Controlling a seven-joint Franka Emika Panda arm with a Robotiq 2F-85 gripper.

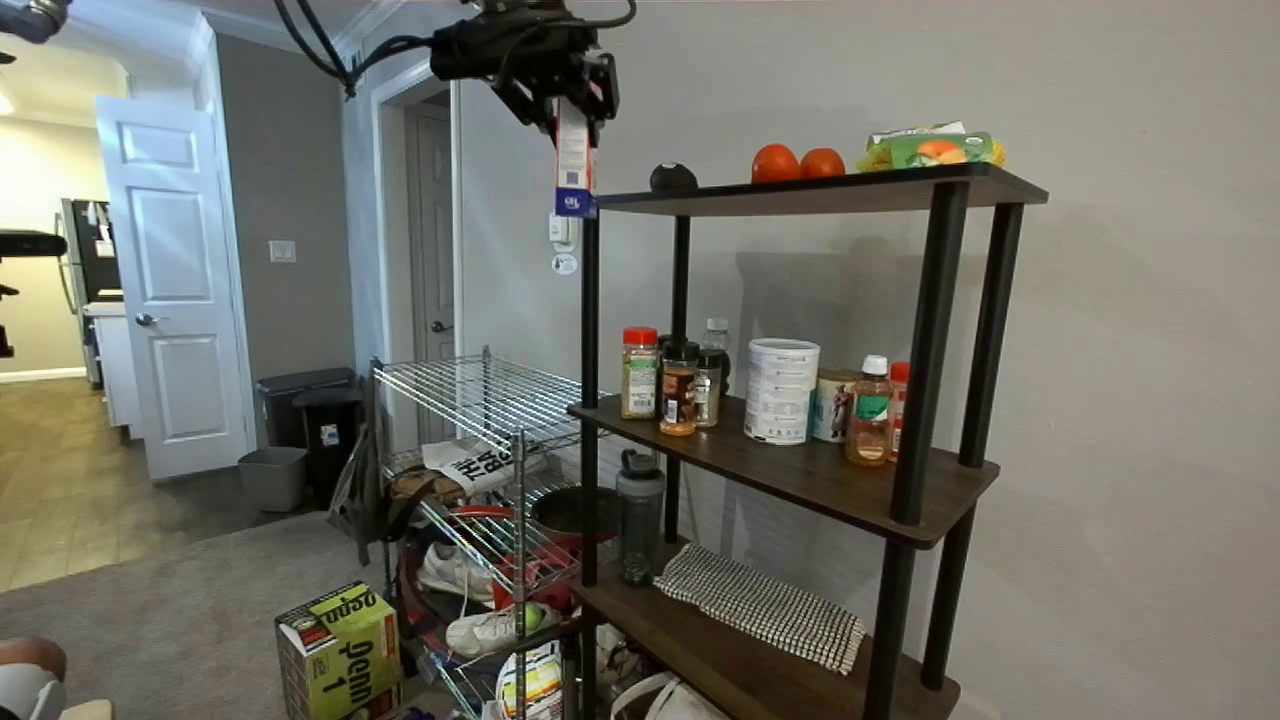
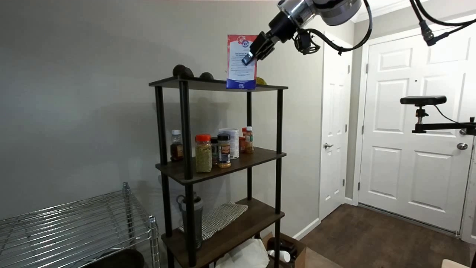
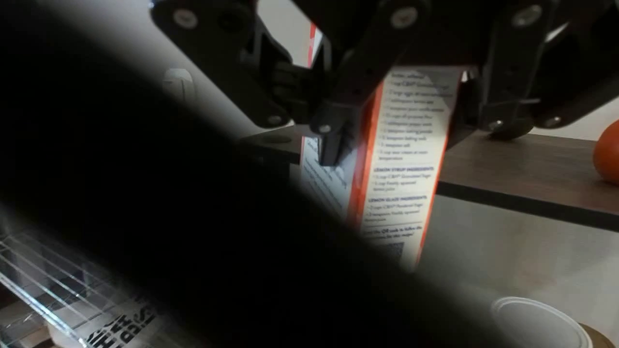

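A tall sugar-type box [image 1: 575,174], white with red edges and a blue bottom band, hangs upright from my gripper [image 1: 576,118]. In exterior view 2 the printed broad face of the box [image 2: 237,73] overlaps the front edge of the top shelf [image 2: 205,85]. Its lower end appears about level with that shelf, at the left corner in exterior view 1. The fingers [image 3: 331,148] are shut on the box [image 3: 403,168] in the wrist view, where the shelf board lies behind it. A blurred dark bar, likely a robot cable, hides the lower part of the box there.
On the top shelf are some dark round items [image 1: 673,178], two tomatoes [image 1: 775,163] and a green-yellow package [image 1: 933,148]. Spice jars, a white tub [image 1: 782,390] and bottles fill the middle shelf. A wire rack [image 1: 480,390] stands to the left.
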